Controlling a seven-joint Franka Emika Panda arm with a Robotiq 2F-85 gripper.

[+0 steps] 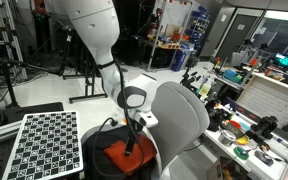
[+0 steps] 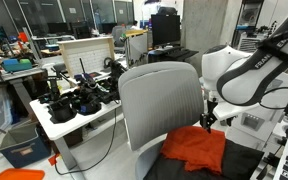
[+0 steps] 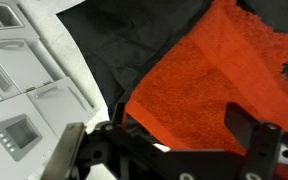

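A crumpled orange-red cloth lies on the black seat of a chair with a grey backrest. My gripper points downward over the cloth, close to its surface. In the wrist view the cloth fills the middle and right, with its corner near the left finger. There the gripper is open, its dark fingers apart and no cloth visibly pinched. Whether the fingertips touch the cloth cannot be told.
The chair's backrest rises close beside the arm. A checkered board stands to the left in the first exterior view. Crowded benches with tools lie beyond the chair.
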